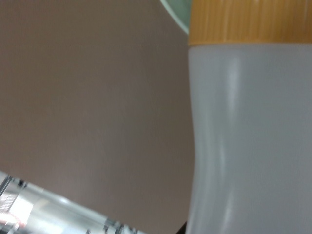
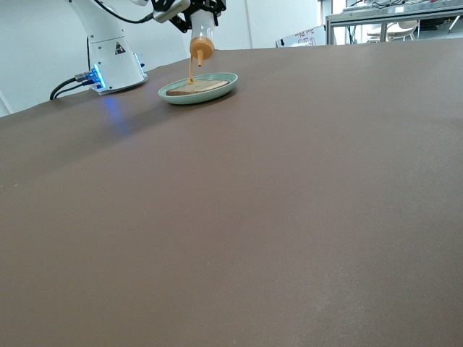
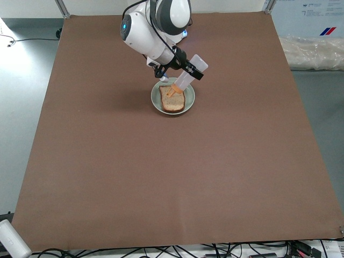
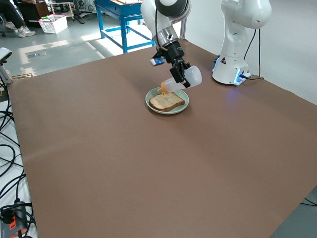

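My gripper (image 3: 180, 67) is shut on a translucent squeeze bottle (image 1: 248, 136) with an orange cap and nozzle (image 2: 201, 47), held tilted with the nozzle down. Beneath it, a slice of bread (image 4: 166, 103) lies on a pale green plate (image 3: 157, 101). In the camera top view the nozzle's thin orange tethered cap hangs down towards the bread. The wrist view is filled on its right side by the bottle, with part of the plate's rim at the top.
The brown table (image 3: 177, 172) is otherwise clear around the plate. The robot's white base (image 4: 230, 69) stands at the table's back edge, with cables beside it. Tangled cables and equipment line another edge in the camera left view.
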